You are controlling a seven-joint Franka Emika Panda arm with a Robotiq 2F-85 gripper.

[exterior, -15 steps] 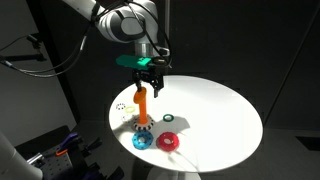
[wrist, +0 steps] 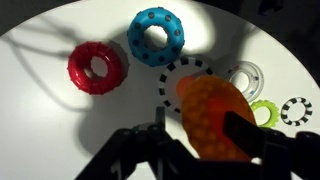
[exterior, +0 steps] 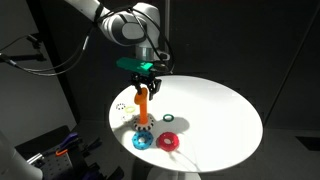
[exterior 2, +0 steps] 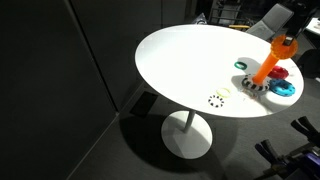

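An upright orange post (exterior: 142, 112) stands on the table with a wider orange piece (exterior 2: 285, 46) at its top, looking like a ring. A black-and-white ring (exterior: 144, 124) lies around the post's foot. My gripper is right at the post's top, its dark fingers on either side of the orange piece (wrist: 208, 108). Whether they touch or grip it is hard to tell. In the wrist view the orange piece hides most of the post and part of the black-and-white ring (wrist: 171, 82).
On the white table (exterior: 215, 110) lie a blue ring (exterior: 142, 141), a red ring (exterior: 168, 142) and a small green ring (exterior: 168, 118). A clear ring (wrist: 245, 77), a lime ring (wrist: 265, 112) and a spotted ring (wrist: 296, 111) lie there too. The table's right side is clear.
The arm has come down slightly towards the post's top over the last second. The rings on the table have not moved.
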